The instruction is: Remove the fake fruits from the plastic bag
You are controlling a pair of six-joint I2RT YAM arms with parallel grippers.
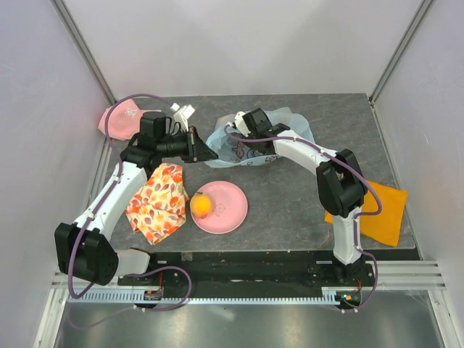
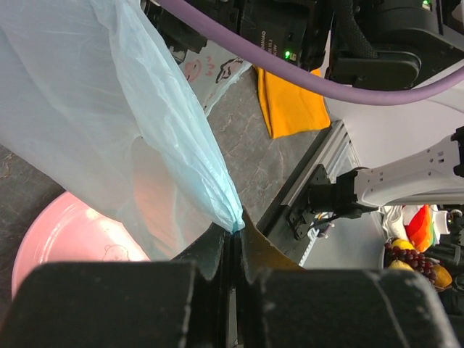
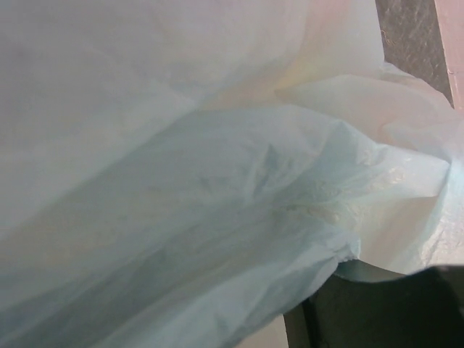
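The pale blue, translucent plastic bag [image 1: 299, 123] lies with its mouth spread at the back middle of the table. My left gripper is shut on a corner of its rim, drawing the plastic taut. From above, my right gripper [image 1: 261, 139] reaches into the bag, its fingertips hidden. Bag film fills most of the right wrist view, with one dark finger [image 3: 391, 308] at lower right; how wide the fingers stand does not show. An orange fake fruit [image 1: 201, 205] rests on the left part of a pink plate [image 1: 230, 210]. No fruit inside the bag can be made out.
A patterned cloth [image 1: 158, 203] lies left of the plate, and a pink cloth [image 1: 123, 119] at the back left. An orange cloth [image 1: 384, 214] covers the right front. Bare table lies between the plate and that cloth.
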